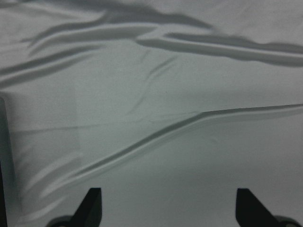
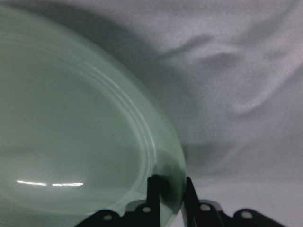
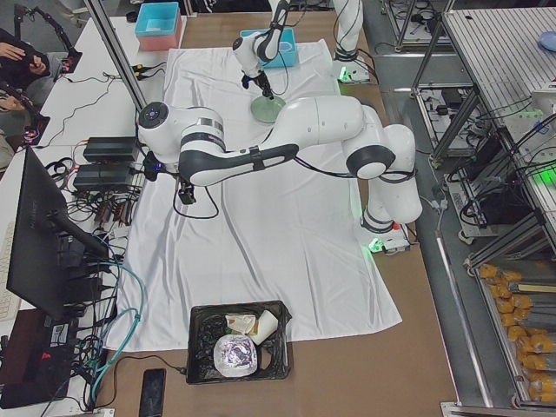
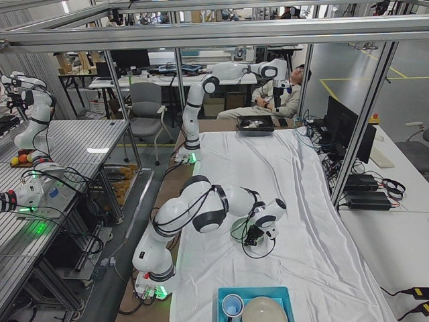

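Observation:
A pale green plate (image 3: pixel 268 109) (image 2: pixel 71 109) lies on the white cloth (image 3: pixel 243 261). At its rim is my right gripper (image 4: pixel 253 235), with the rim between its fingers; whether they are closed tightly on it is not clear. My left gripper (image 3: pixel 184 191) hangs over bare cloth, open with nothing between its fingers.
A blue tray (image 4: pixel 221 311) with a mug (image 4: pixel 232 307) and a beige plate (image 4: pixel 267 315) stands beyond the green plate. A black bin (image 3: pixel 200 343) with assorted items sits at the opposite end. Monitors and cables line one side. The cloth's middle is clear.

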